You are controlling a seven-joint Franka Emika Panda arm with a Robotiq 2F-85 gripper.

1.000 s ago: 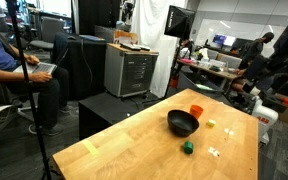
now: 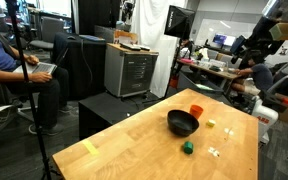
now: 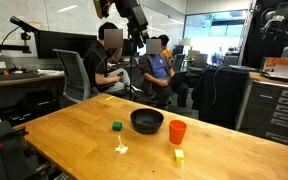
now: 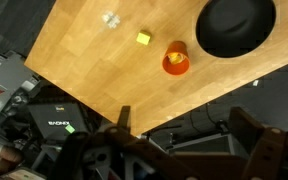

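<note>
My gripper is open high above the table, with nothing between its fingers; its fingertips (image 4: 124, 117) show low in the wrist view. Beneath it, beyond the fingers, an orange-red cup (image 4: 175, 66) stands upright, with something yellow visible inside. A black bowl (image 4: 236, 28) sits to one side of the cup, and a small yellow block (image 4: 143, 38) lies on the other. White pieces (image 4: 110, 19) rest farther along the wood. Exterior view 1 also has a green object (image 2: 188, 147) near the bowl.
The wooden table (image 2: 134, 150) has wide bare room on its left side. A small yellow piece (image 2: 89, 146) lies near its left edge. Two people sit behind the table in exterior view 2, and a drawer cabinet (image 3: 272, 108) stands at the right.
The arm has moved upward in exterior view 1, its gripper now higher in the picture. The cup, bowl and small pieces on the table have not moved.
</note>
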